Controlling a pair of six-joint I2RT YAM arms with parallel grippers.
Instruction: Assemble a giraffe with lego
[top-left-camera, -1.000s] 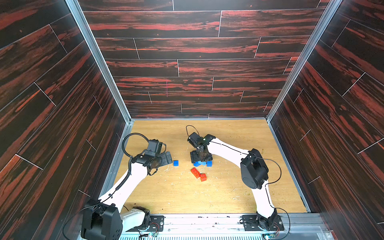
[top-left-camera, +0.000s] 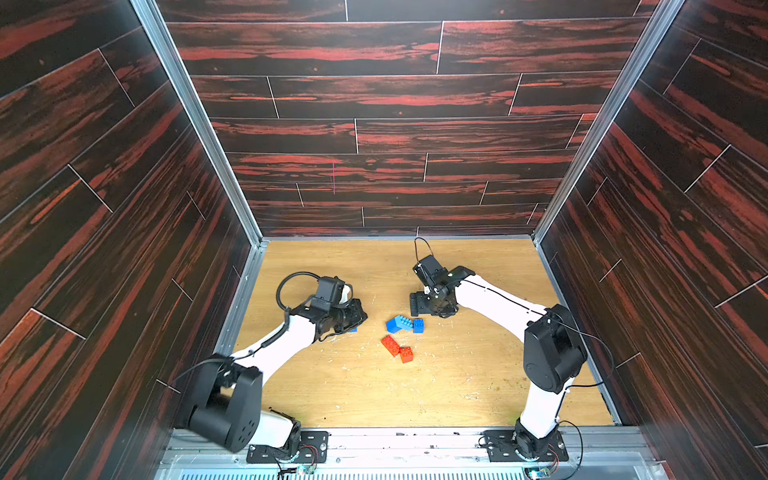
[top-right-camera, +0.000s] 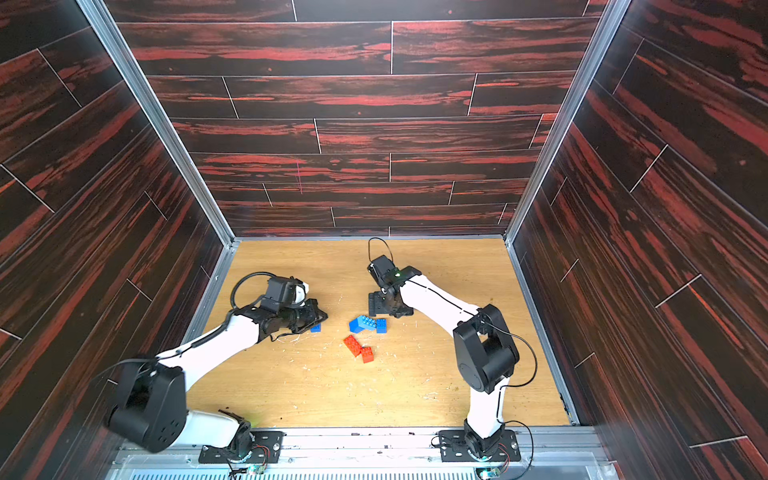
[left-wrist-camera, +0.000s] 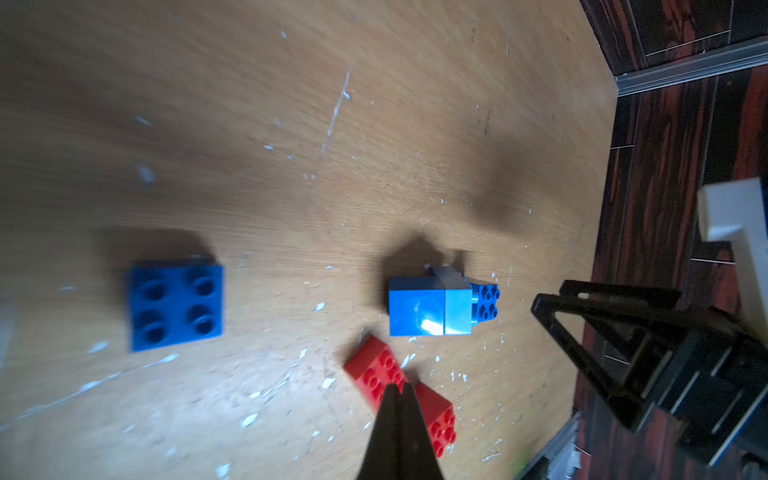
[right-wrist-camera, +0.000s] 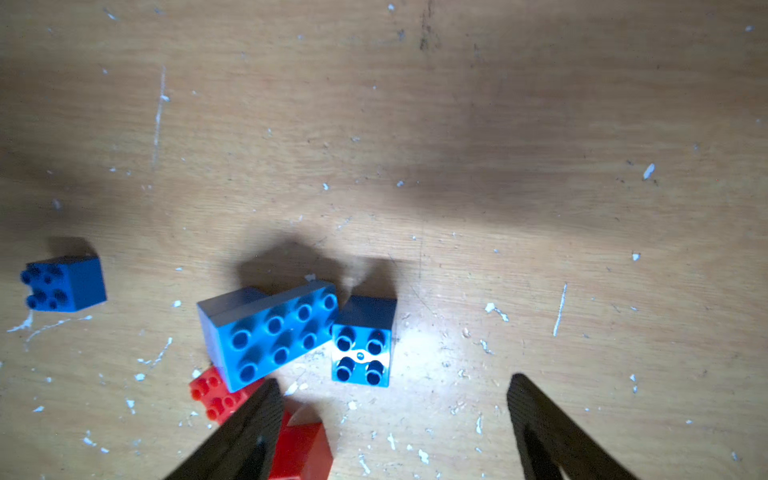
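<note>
Near the middle lie light blue bricks (right-wrist-camera: 280, 332), an eight-stud piece on darker blue, beside a four-stud blue brick (right-wrist-camera: 360, 352). Just below them are two red bricks (top-left-camera: 389, 345). A lone blue brick (left-wrist-camera: 176, 304) lies farther left, partly behind my left gripper (top-left-camera: 352, 316) in the top views. That gripper hangs above the table, shut, nothing between its fingertips in the left wrist view. My right gripper hovers right of and behind the blue bricks, fingers apart and empty.
The wooden table (top-left-camera: 480, 392) is clear at the back, front and right, apart from scuffs. Dark panelled walls enclose it on the back and sides.
My left gripper has moved right, over the lone blue brick. My right gripper has lifted back and rightward, uncovering the middle blue bricks, which stay in place.
</note>
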